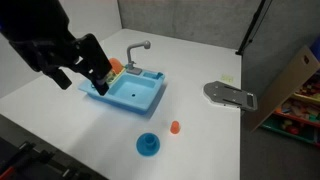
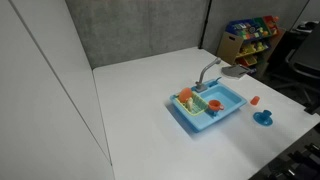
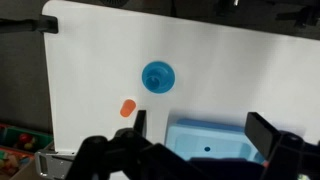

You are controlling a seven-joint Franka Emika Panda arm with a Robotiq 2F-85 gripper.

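Observation:
My gripper is open above the white table, its two dark fingers wide apart with nothing between them. Ahead of it in the wrist view sits a blue cup on a round blue saucer [image 3: 158, 77]. Beside that lies a small orange piece [image 3: 128, 107]. A light blue toy sink [image 3: 210, 141] shows partly between the fingers, its far portion hidden by the right one. In the second exterior view, a grey faucet [image 2: 209, 72] rises behind the sink, a pale rack [image 2: 195, 104] stands at its left, and a red-orange item [image 2: 215, 105] rests in the basin.
A flat grey metal piece with a handle [image 1: 229, 95] lies near the table's far right edge. Beyond that edge stands a wooden shelf [image 2: 249, 38] of colourful bins. Table space left of the sink is clear in the second exterior view.

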